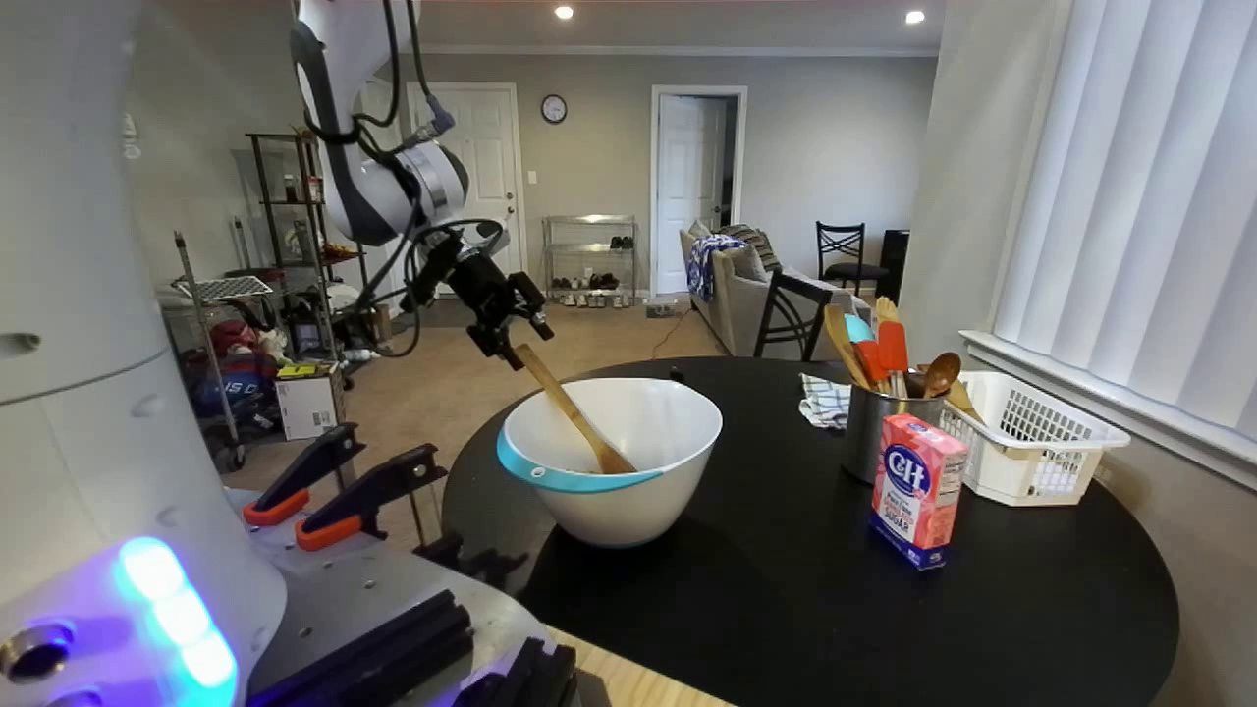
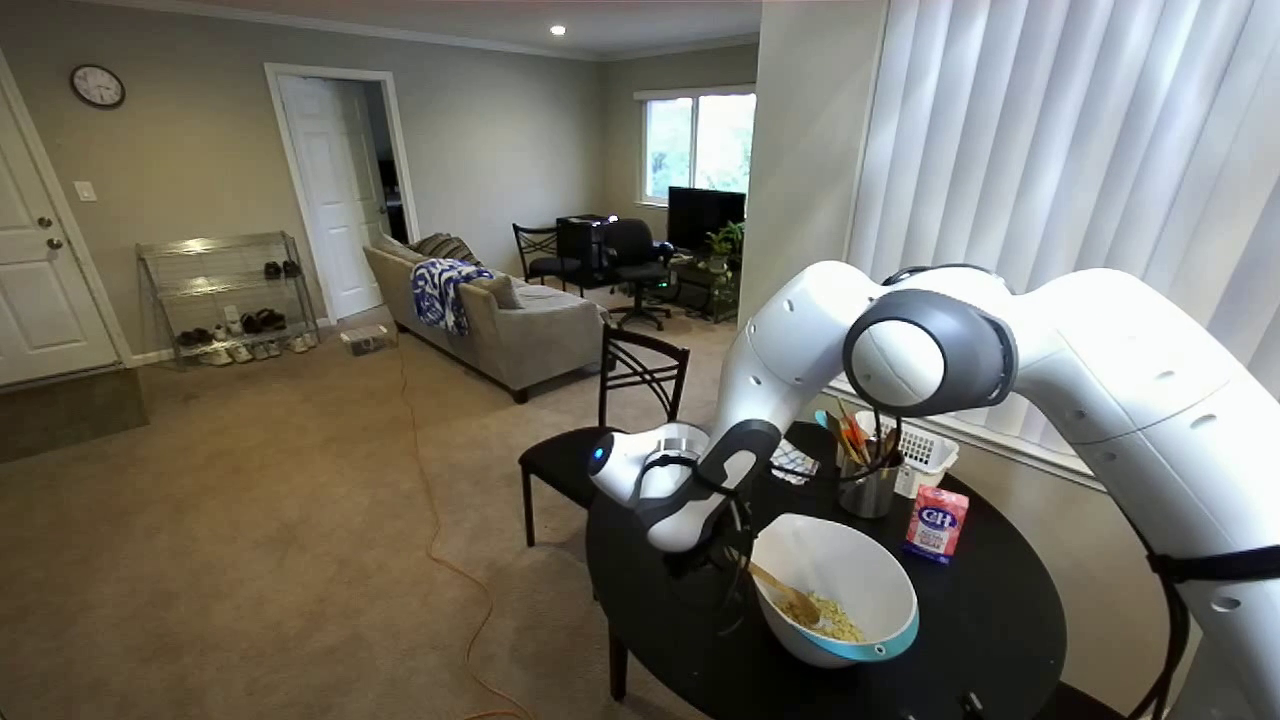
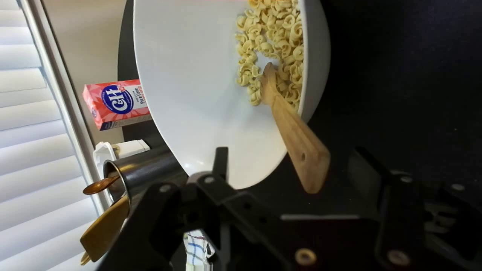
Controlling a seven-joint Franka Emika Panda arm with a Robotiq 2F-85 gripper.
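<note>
A wooden spoon [image 3: 296, 135] leans on the rim of the white mixing bowl [image 1: 619, 518], its head among curled pasta [image 3: 289, 40] and its handle jutting out over the edge. Around the handle's end, in exterior view 1, my gripper [image 1: 526, 340] stands with its fingers spread. The wrist view shows the gripper with a wide gap, the handle's tip lying between the two fingers and dark space on both sides of it. No finger appears to touch the handle there. In exterior view 2 the gripper shows dark beside the bowl, near the spoon handle.
Right of the bowl stand a pink sugar box [image 1: 916, 489], a metal utensil holder [image 1: 872, 430] and a white basket [image 1: 1025, 460]. A checked cloth [image 1: 825, 402] lies behind them. The black table's front right part [image 1: 943, 630] is clear.
</note>
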